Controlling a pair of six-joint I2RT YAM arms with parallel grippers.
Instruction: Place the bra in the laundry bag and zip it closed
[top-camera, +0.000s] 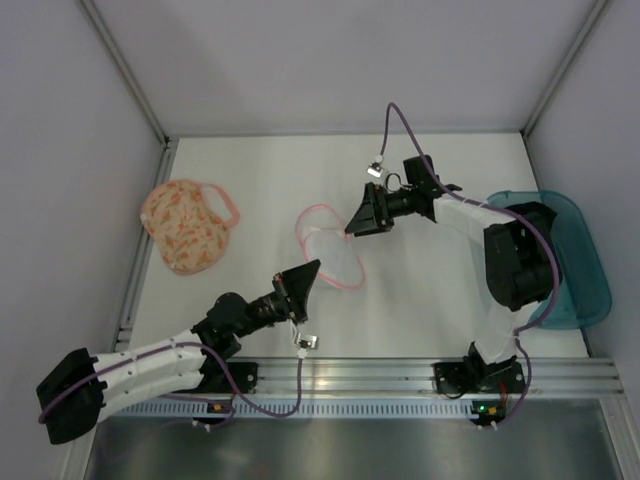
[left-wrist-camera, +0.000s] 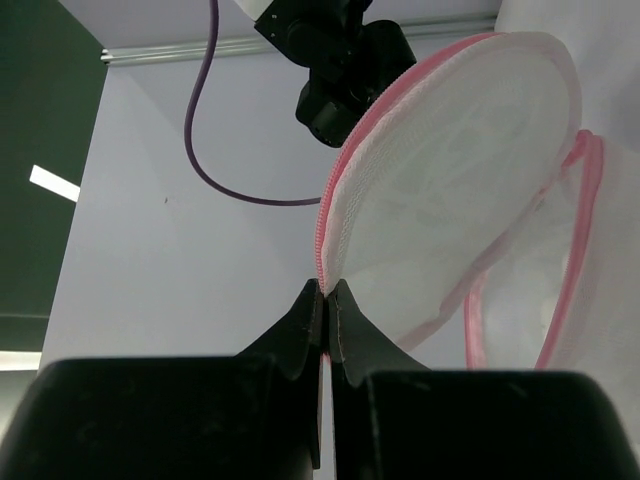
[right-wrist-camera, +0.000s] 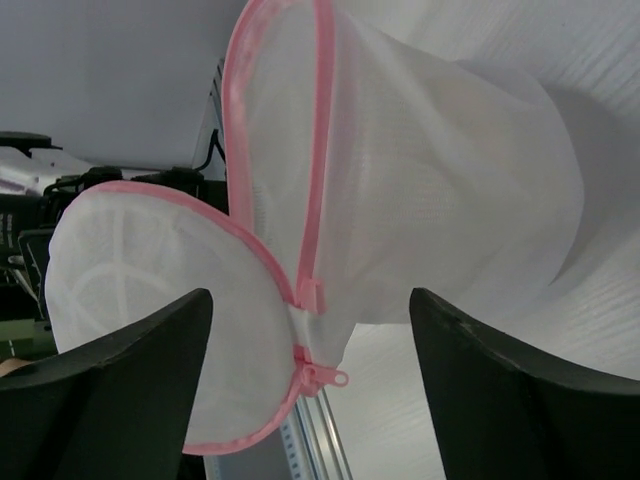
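The white mesh laundry bag with pink zip edging (top-camera: 335, 256) hangs in mid-table, its rounded flap folded open. My left gripper (top-camera: 313, 267) is shut on its edge; in the left wrist view the fingertips (left-wrist-camera: 343, 300) pinch the zipped rim. My right gripper (top-camera: 365, 215) is just right of and above the bag, part open; in the right wrist view the zip puller (right-wrist-camera: 318, 376) shows between its fingers, further off. An orange-patterned pink pouch or cloth (top-camera: 185, 225) lies at the left of the table.
A teal tub (top-camera: 585, 270) with dark contents stands at the right, behind the right arm. The back and middle-right of the white table are clear.
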